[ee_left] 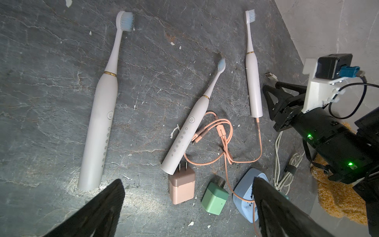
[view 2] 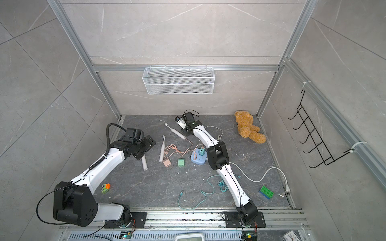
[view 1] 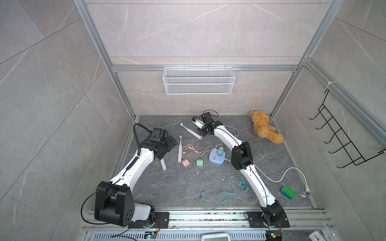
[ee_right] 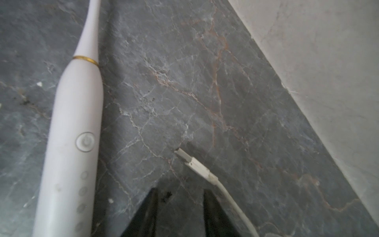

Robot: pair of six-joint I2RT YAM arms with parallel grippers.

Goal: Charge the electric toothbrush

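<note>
Three white electric toothbrushes lie on the grey surface: left (ee_left: 96, 126), middle (ee_left: 185, 134), and right (ee_left: 253, 83), the right one with a pink cable (ee_left: 258, 138) at its base. My left gripper hovers open over them. My right gripper is low at the back, part open with nothing between its fingertips, beside a toothbrush handle and a white cable's metal plug (ee_right: 199, 167). A pink charger (ee_left: 181, 189) and green charger (ee_left: 214, 199) lie near a blue power strip (view 1: 215, 159), which has a mint plug (view 1: 220, 151) on it.
A teddy bear (view 1: 265, 128) sits back right. A teal cable (view 1: 225, 194) and green-blue block (view 1: 287, 192) lie toward the front. A wire basket (view 1: 198, 80) hangs on the back wall. The front middle is mostly bare.
</note>
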